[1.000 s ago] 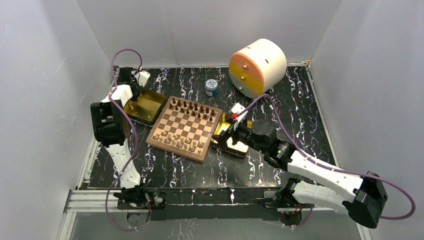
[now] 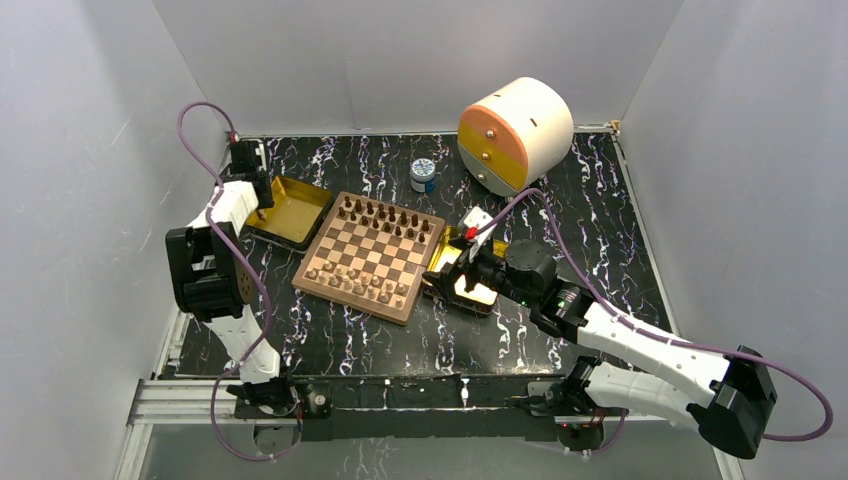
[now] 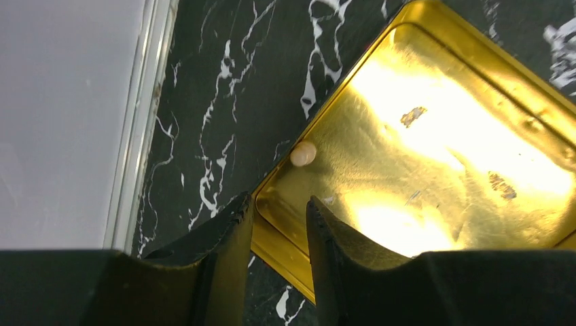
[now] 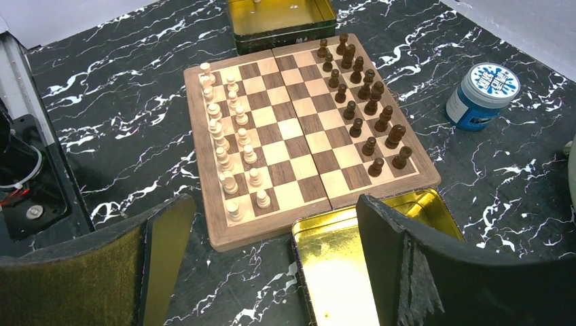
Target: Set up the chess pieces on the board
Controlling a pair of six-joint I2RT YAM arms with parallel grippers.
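The wooden chessboard point(image 2: 363, 258) holds dark pieces along its back side and light pieces along its front, seen also in the right wrist view. My left gripper is over the left gold tray point(image 3: 475, 81), its fingers part open with nothing between them. A small light piece point(image 3: 303, 153) lies in that tray by its rim, just beyond the fingertips. My right gripper stands open, empty, over the right side of the board area near the second gold tray point(image 4: 333, 265).
A blue jar point(image 2: 422, 178) stands behind the board. A white and yellow drum-shaped cabinet point(image 2: 530, 130) sits at the back right. Grey walls border the marble table point(image 2: 370, 350) on the left, back and right.
My left arm has moved leftward over the left tray, its wrist shifting from the tray's back toward its left side. The right arm and board are unchanged.
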